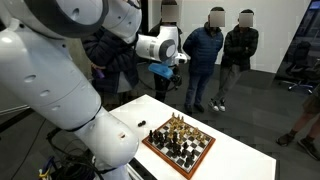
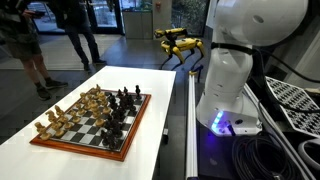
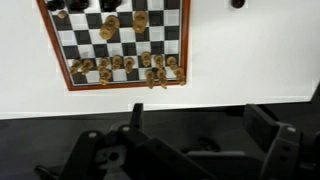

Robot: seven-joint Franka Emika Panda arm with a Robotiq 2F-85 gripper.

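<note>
A chessboard [image 1: 180, 147] with a brown border lies on the white table, crowded with light and dark pieces. Light pieces [image 2: 60, 120] stand towards the left in exterior view 2, dark pieces [image 2: 118, 120] towards the right. From above, the wrist view shows part of the board [image 3: 72, 52] at upper left, with light pieces [image 3: 158, 62] along its near edge. My gripper is high over the table, clear of the board. Its two dark fingers stand wide apart, with nothing seen between them. Exterior view 2 does not show the gripper.
One dark piece [image 3: 238, 3] is off the board on the table. Bare white table [image 1: 240, 158] extends to the right of the board. Several people [image 1: 205, 50] stand behind the table. Coiled cables and a perforated panel are near the arm's base.
</note>
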